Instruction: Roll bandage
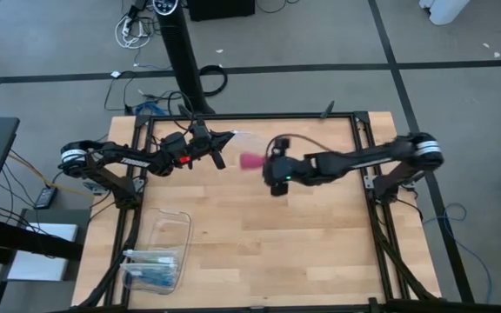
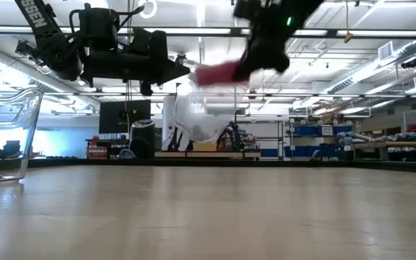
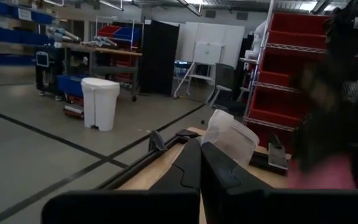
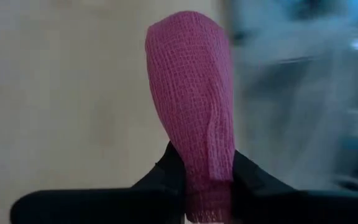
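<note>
The pink bandage (image 4: 191, 87) is gripped near one end by my right gripper, its fingers pressing it from both sides. Its free end sticks out past the fingertips, and in the high view the bandage (image 1: 250, 161) points left, above the table. My left gripper is shut, its fingertips together. A translucent plastic wrapper (image 2: 199, 119) hangs at the left fingertips and shows just beyond them in the left wrist view. Both grippers are raised well off the table, near each other toward its far side.
A clear plastic bin (image 1: 181, 228) with packaged items (image 1: 152, 272) inside sits at the table's front left. The middle and front right of the wooden table (image 1: 277, 243) are bare. Black frame rails (image 1: 377, 226) run along the sides.
</note>
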